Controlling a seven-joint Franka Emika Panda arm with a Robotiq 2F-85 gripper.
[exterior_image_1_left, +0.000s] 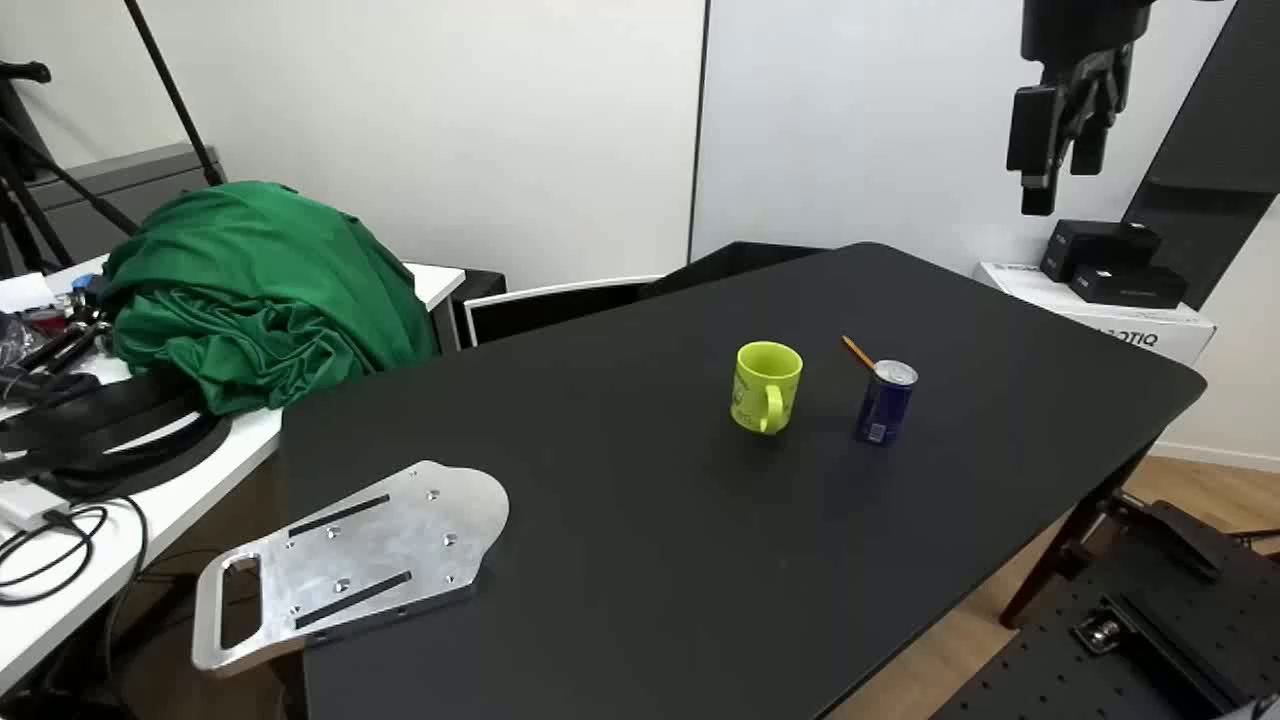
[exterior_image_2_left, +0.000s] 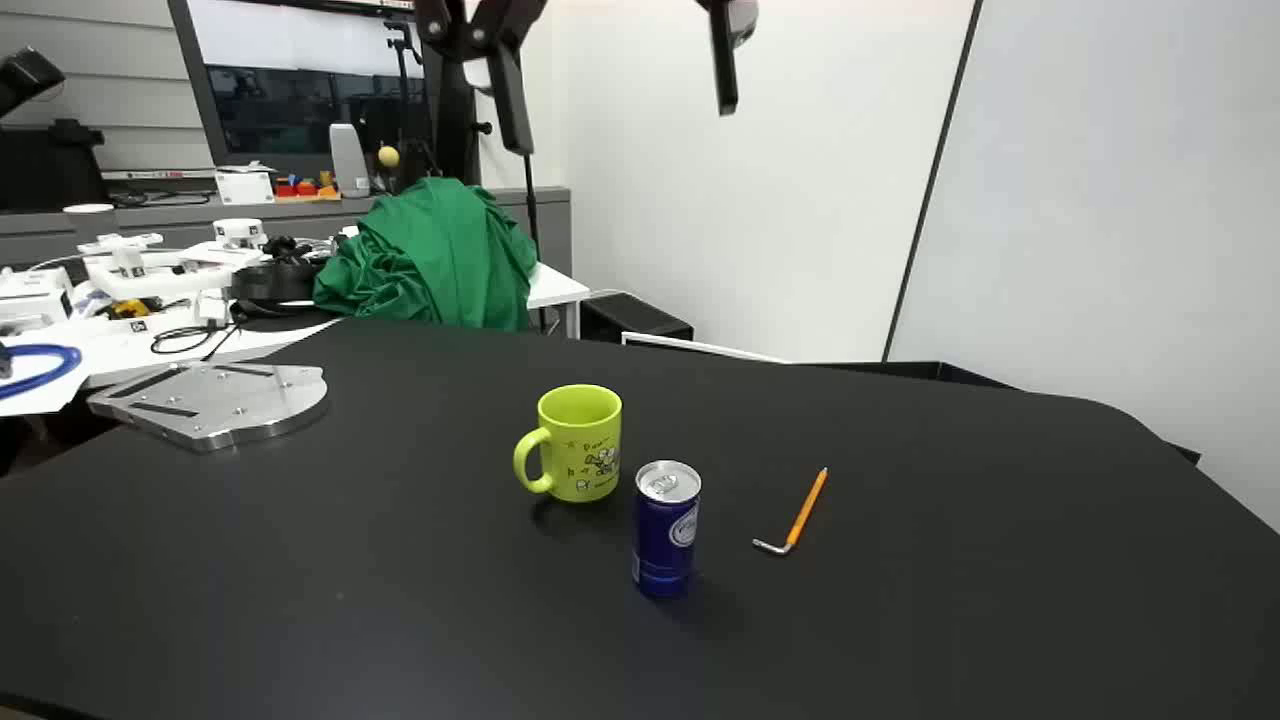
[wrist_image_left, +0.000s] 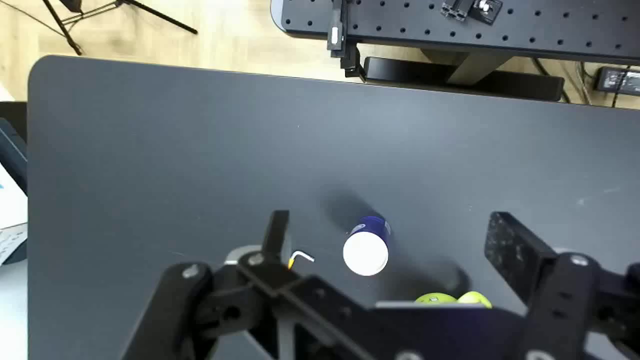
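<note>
A lime-green mug (exterior_image_2_left: 581, 444) with a handle and printed drawings stands upright near the middle of the black table. Beside it is an upright dark blue can (exterior_image_2_left: 665, 528) with a silver top. An orange-handled hex key (exterior_image_2_left: 807, 509) lies flat on the other side of the can from the mug. High above the table, my gripper is open, its fingers wide apart and holding nothing. In the wrist view the can (wrist_image_left: 367, 246) appears between the fingertips, well below them; the gripper body hides most of the mug (wrist_image_left: 453, 298) and the hex key's handle.
On the table's left end lies a silver metal plate (exterior_image_1_left: 384, 546) with a handle cut-out. A green cloth (exterior_image_1_left: 258, 294) is heaped on the white side table. Bare black tabletop (exterior_image_1_left: 576, 564) surrounds the mug and can. Black boxes (exterior_image_1_left: 1104, 258) sit beyond the far edge.
</note>
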